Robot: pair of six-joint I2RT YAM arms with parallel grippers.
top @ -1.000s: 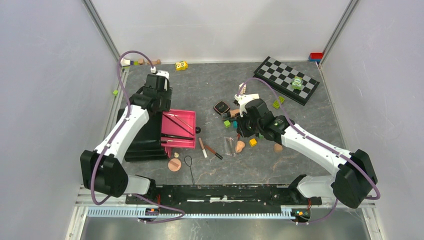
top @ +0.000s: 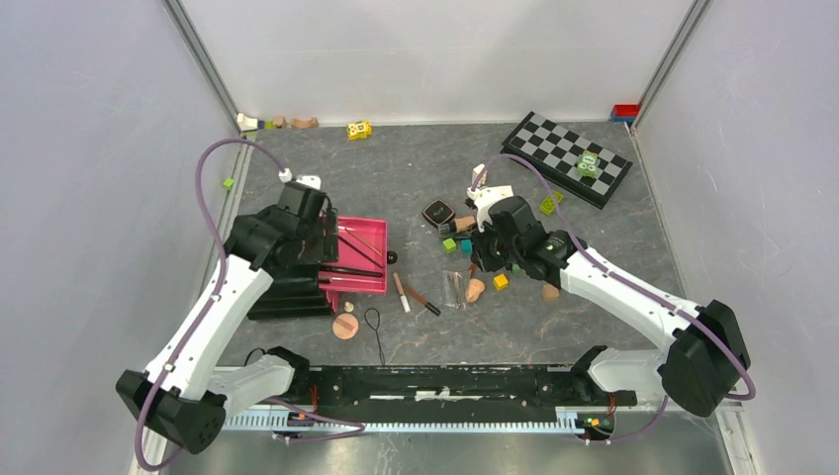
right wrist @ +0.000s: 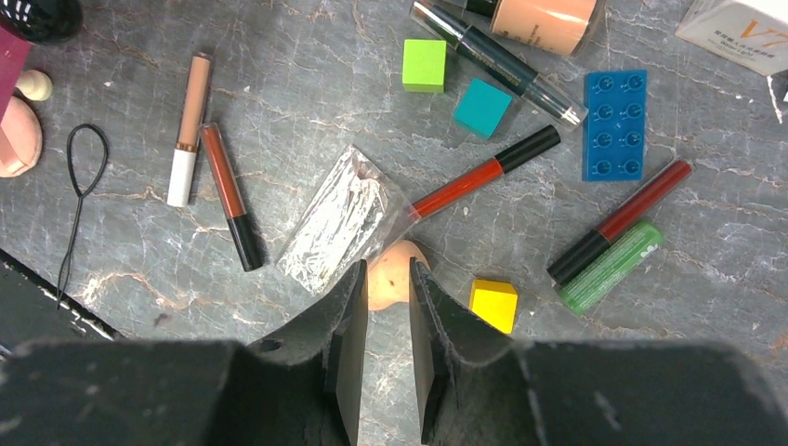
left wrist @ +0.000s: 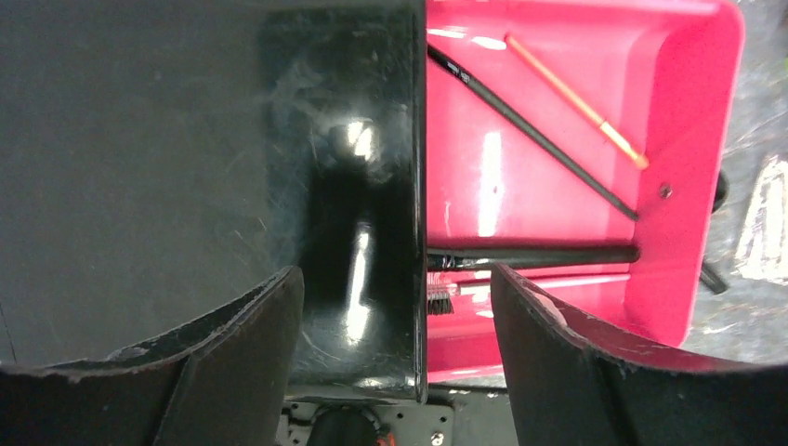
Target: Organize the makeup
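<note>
A black makeup box (left wrist: 167,149) on the left has a pink tray (left wrist: 530,186) holding a black brush (left wrist: 548,255) and an orange pencil (left wrist: 571,98). My left gripper stands open above the box's edge, nothing between its fingers. My right gripper hovers over the scattered makeup, its narrowly parted fingers empty, above a peach sponge (right wrist: 388,297). Around it lie a clear bag (right wrist: 330,223), lip glosses (right wrist: 228,177), a lipstick tube (right wrist: 623,218) and a peach bottle (right wrist: 539,20).
Toy blocks (right wrist: 423,65) lie among the makeup. A chessboard (top: 539,139) is at the back right, a round powder puff (top: 345,326) in front of the tray. The back middle of the table is mostly clear.
My left arm has come toward the front, its gripper moving from behind the box down over it. My right arm is almost unchanged.
</note>
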